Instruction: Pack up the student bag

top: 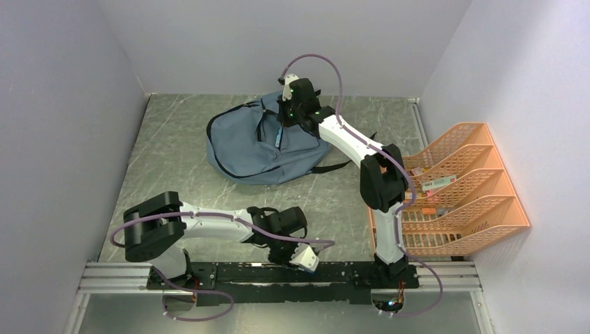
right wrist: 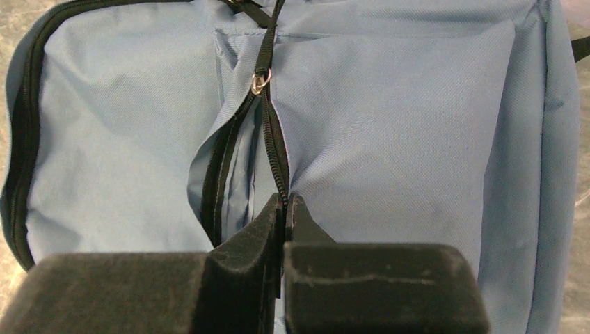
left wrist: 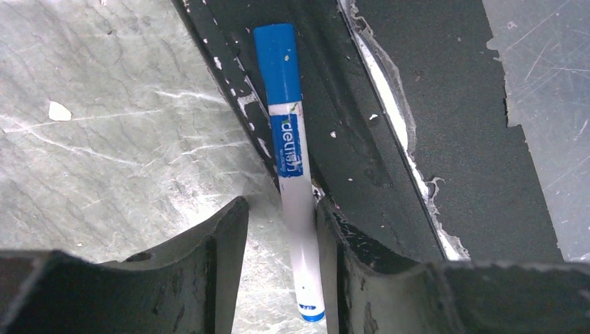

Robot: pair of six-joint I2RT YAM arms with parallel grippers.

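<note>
A white marker with a blue cap (left wrist: 278,59) lies across the dark strip at the table's front edge, its white end over the grey tabletop. My left gripper is partly open around the white barrel, which runs between its fingers, close to the right one. From above, that gripper hides most of the marker. The blue-grey student bag (top: 233,139) lies on the table with its pocket parted. Over the bag, my right gripper is shut on the zippered edge of the pocket (right wrist: 389,139); the black zipper (right wrist: 273,149) runs into its fingertips.
An orange basket (top: 497,167) with several compartments stands at the right, holding small items including a white box (top: 438,182). Bare tabletop (top: 174,163) lies left of the bag. Grey walls close in the back and sides.
</note>
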